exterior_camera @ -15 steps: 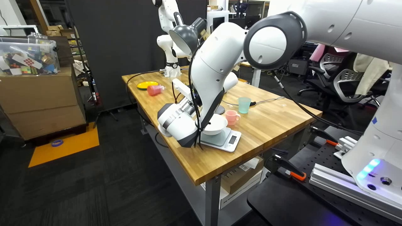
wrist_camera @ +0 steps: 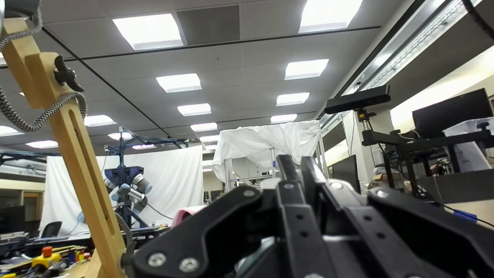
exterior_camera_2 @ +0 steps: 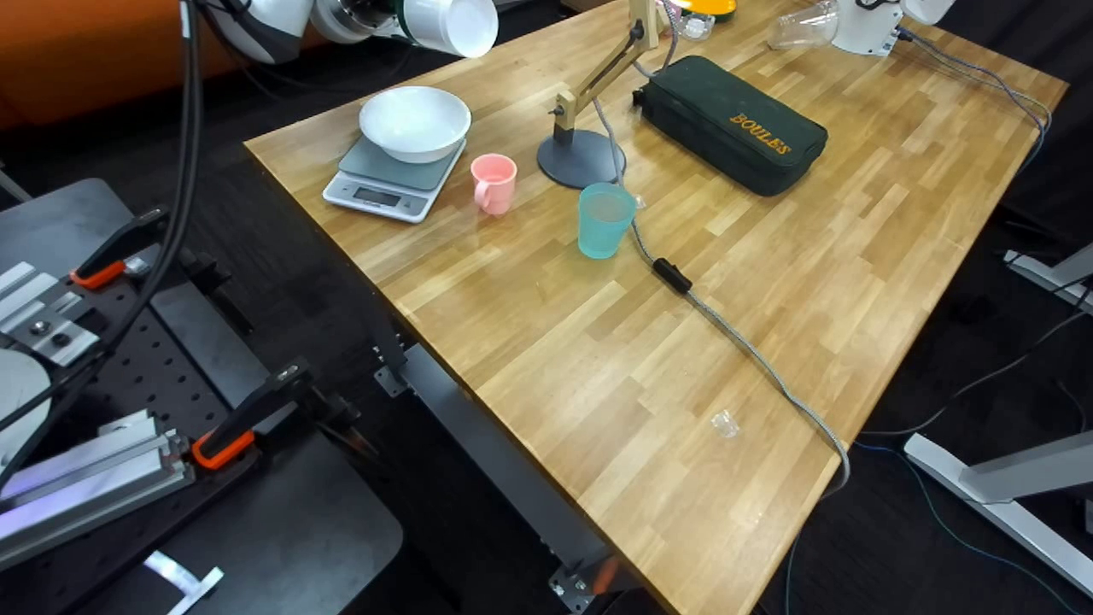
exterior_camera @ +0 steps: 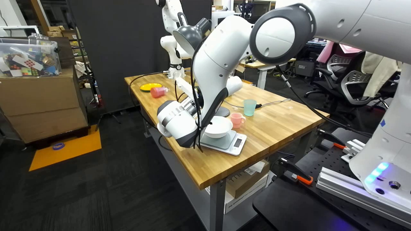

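In the wrist view my gripper has its two dark fingers drawn close together, pointing out level towards the room. I cannot make out any object between the tips. My arm's wrist (exterior_camera: 177, 117) hangs by the table's left edge, beside the white bowl (exterior_camera: 218, 127); the arm hides the gripper's fingers in that view. The bowl rests upright on the kitchen scale (exterior_camera_2: 394, 174), and its inside looks empty from there. A pink mug (exterior_camera_2: 493, 184) and a teal cup (exterior_camera_2: 604, 220) stand upright on the table to the right of the scale.
A desk lamp's round base (exterior_camera_2: 581, 159) stands behind the cups, with its wooden post (wrist_camera: 78, 153) left of my gripper. A dark green case (exterior_camera_2: 733, 125) lies farther back. The lamp's cord (exterior_camera_2: 758, 354) crosses otherwise open table. A yellow plate (exterior_camera: 150, 87) lies far off.
My wrist has shifted slightly to the left in the first exterior view. The bowl, scale, mug and cup stand where they were.
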